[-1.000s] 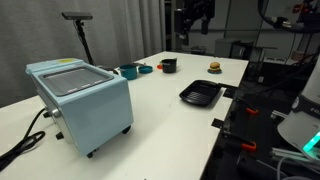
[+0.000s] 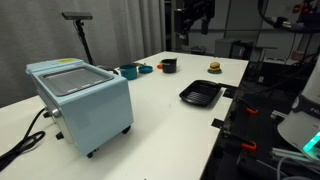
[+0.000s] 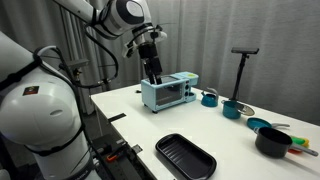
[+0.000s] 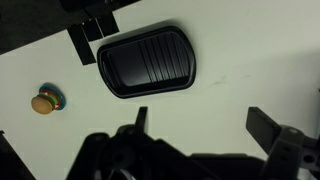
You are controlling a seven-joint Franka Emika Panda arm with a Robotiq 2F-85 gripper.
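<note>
My gripper hangs high above the white table, its two fingers wide apart and nothing between them. Below it in the wrist view lies a black ribbed tray (image 4: 148, 61), apart from the fingers. The same tray (image 2: 203, 93) rests near the table's right edge in exterior view 1. A toy burger (image 4: 48, 98) stands to the left of the tray in the wrist view, on a small blue base. The light blue toaster oven (image 2: 90, 105) fills the left of exterior view 1.
A black pot (image 3: 273, 142) and a teal pan (image 3: 232, 108) stand on the table, with a blue pot (image 3: 209, 98) farther back. A dark lamp-like stand (image 3: 243, 68) rises behind them. Between oven and tray the white tabletop (image 2: 155, 120) is clear.
</note>
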